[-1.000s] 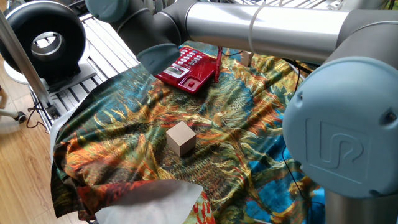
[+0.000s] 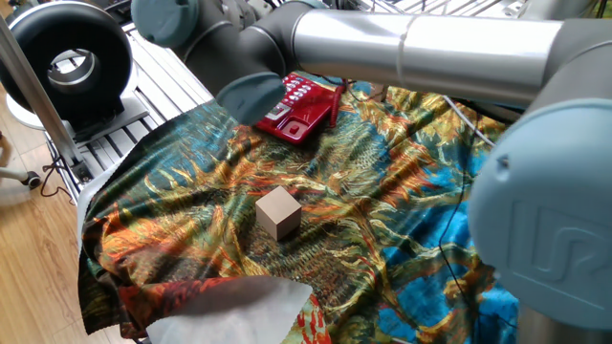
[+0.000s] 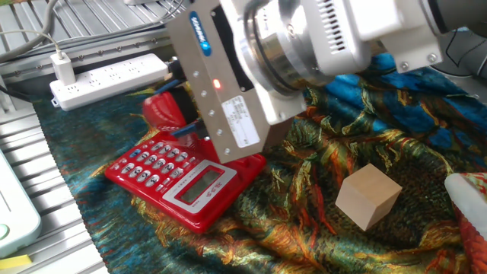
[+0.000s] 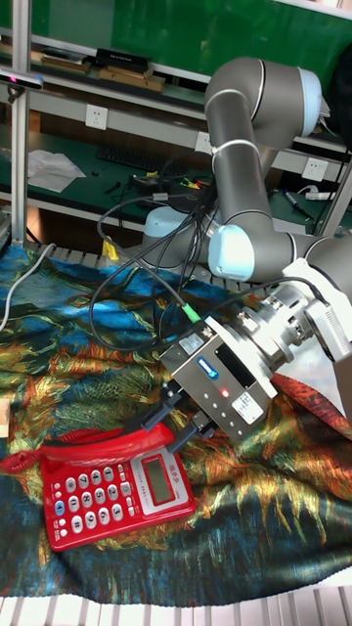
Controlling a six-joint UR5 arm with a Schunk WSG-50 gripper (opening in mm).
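Observation:
A red desk telephone [image 3: 169, 176] with silver keys lies on the patterned cloth. Its red handset [image 4: 92, 451] runs along the back side of the telephone in exterior view 3. My gripper [image 4: 158, 437] points down at the handset's right end. Its two dark fingers [image 4: 186, 432] stand apart, with red handset between them in exterior view 2; whether they press on it cannot be told. In exterior view 1 the arm hides the gripper. A plain wooden cube [image 2: 278, 213] sits on the cloth, apart from the telephone.
A white power strip [image 3: 114, 81] lies behind the telephone. Dark cables [image 4: 130, 297] loop beside the arm. The cloth [image 2: 191, 205] is wrinkled, with a folded corner near the cube. A round black device [image 2: 67, 67] stands off the cloth at the left.
In exterior view 1 my arm's large blue joint has shifted right and slightly down. The wrist end has moved slightly right and down over the telephone. The cube has stayed put.

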